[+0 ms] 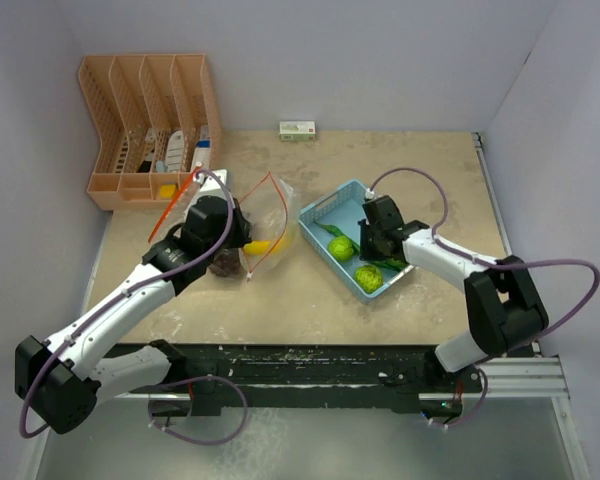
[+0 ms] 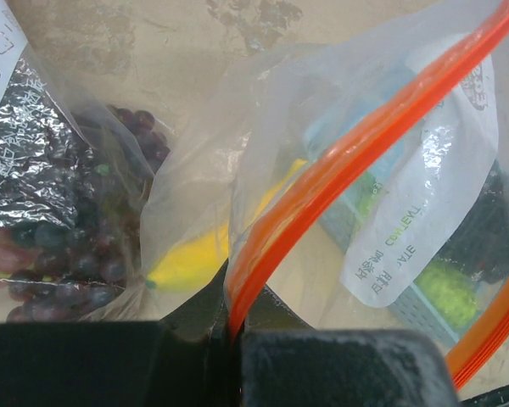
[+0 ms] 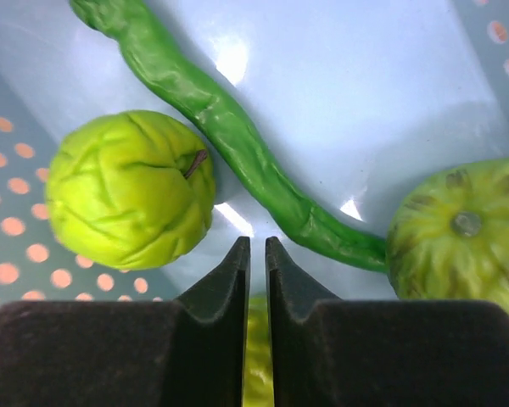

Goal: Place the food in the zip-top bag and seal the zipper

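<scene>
My left gripper [image 1: 238, 236] is shut at the orange-edged zip top bag [image 2: 365, 144], pinching its film; a yellow food piece [image 2: 187, 263] lies inside. A bag of grapes [image 2: 59, 254] lies left of it. My right gripper is shut over the blue basket [image 1: 320, 210], at a green food piece [image 3: 260, 356] mostly hidden below the fingers; what lies between the fingers is unclear. The basket also holds a green round vegetable [image 3: 127, 186], a long green pepper [image 3: 263, 178] and another round green vegetable [image 3: 454, 237].
A compartmented organizer [image 1: 140, 90] stands at back left and a small box [image 1: 297, 131] at the back. The table front is fairly clear.
</scene>
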